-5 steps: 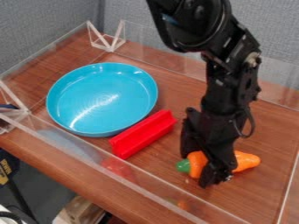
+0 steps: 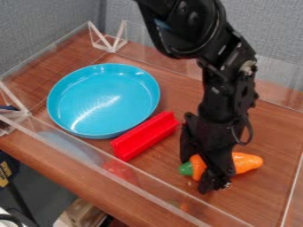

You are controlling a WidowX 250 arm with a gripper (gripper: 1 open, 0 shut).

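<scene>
My black gripper (image 2: pixel 204 168) is lowered over an orange toy carrot (image 2: pixel 245 162) with a green top, which lies on the wooden tray floor at the right. The fingers reach down around the carrot's middle and cover part of it; whether they are closed on it is unclear.
A blue plate (image 2: pixel 102 99) sits at the back left. A red block (image 2: pixel 143 136) lies between the plate and the gripper. Clear low walls border the wooden surface (image 2: pixel 183 89), with white brackets at the left corners.
My gripper has shifted very slightly at the carrot since a second ago; the plate and red block are unmoved.
</scene>
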